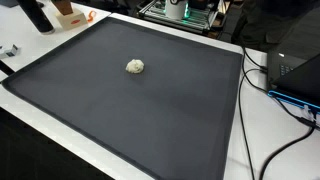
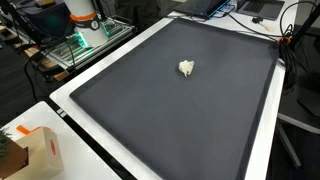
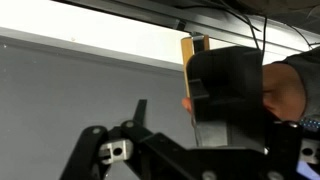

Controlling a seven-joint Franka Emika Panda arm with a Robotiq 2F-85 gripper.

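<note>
A small pale, crumpled-looking lump lies alone on the dark grey mat; exterior view 2 shows the same whitish lump towards the mat's far side. Only the wrist view shows my gripper, with its fingers open. A black object with a grey lower face and a wood-coloured strip along one edge reaches in between the fingers. A person's hand is around that object at the right. Whether the fingers touch it cannot be told.
White table surface borders the mat. In exterior view 1, a wooden block with an orange item stands at the far left corner, and a laptop-like device with cables sits at the right. Most of the mat is bare.
</note>
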